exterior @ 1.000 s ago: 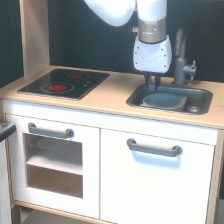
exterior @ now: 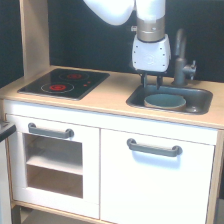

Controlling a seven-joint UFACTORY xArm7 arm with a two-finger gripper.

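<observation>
My gripper (exterior: 151, 84) hangs pointing down over the left part of the sink, its two dark fingers spread apart. Nothing shows between them, though the view is small. Just below and to the right, a grey-green round dish (exterior: 166, 102), like a bowl or pan, lies in the dark sink (exterior: 200, 101). The fingertips are close to the dish's far left rim; whether they touch it cannot be told.
A grey faucet (exterior: 180, 62) stands close to the right of the gripper. A black stovetop (exterior: 64, 83) with red burner rings lies on the left. Free wooden counter (exterior: 113, 94) separates stovetop and sink. Below are the oven door handle (exterior: 50, 131) and cabinet handle (exterior: 154, 148).
The fingers look wider apart and slightly higher than a second ago, when they were close together at the dish's rim. The dish stays in the sink.
</observation>
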